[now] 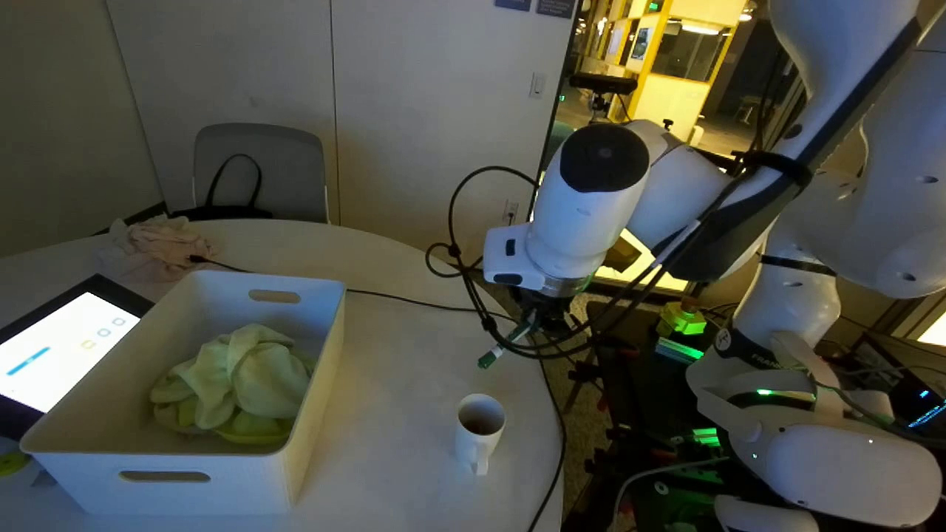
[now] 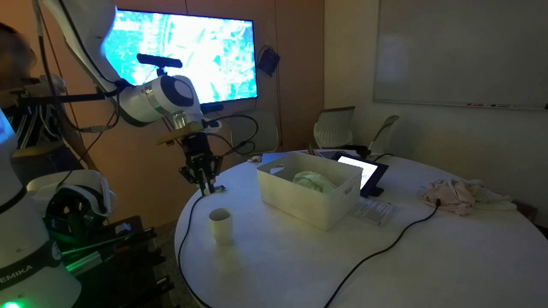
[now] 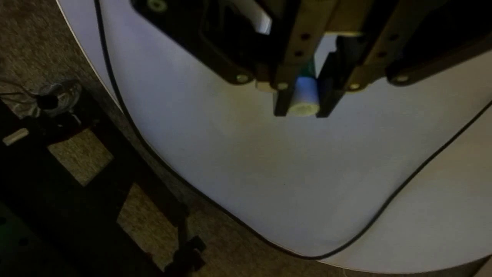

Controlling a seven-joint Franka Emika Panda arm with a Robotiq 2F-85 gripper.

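A green-and-white marker point(image 1: 489, 357) is held in my gripper point(image 1: 532, 321), clear of the white mug point(image 1: 480, 434). In exterior view 1 the marker slants down to the left, its green end lowest. The wrist view has the marker's pale round end point(image 3: 305, 104) pinched between both dark fingers. Exterior view 2 puts the gripper point(image 2: 207, 187) behind the mug point(image 2: 221, 228), with the marker's far end point(image 2: 220, 188) sticking out to the right. The mug stands upright on the table, and its inside looks dark and shadowed.
A white bin point(image 1: 315, 390) containing pale green cloth point(image 1: 239, 381) stands left of the mug, beside a lit tablet point(image 1: 66, 341). Pinkish cloth point(image 2: 452, 195) lies on the table farther off. A black cable point(image 3: 152, 150) runs along the table's edge. Bare tabletop separates bin and mug.
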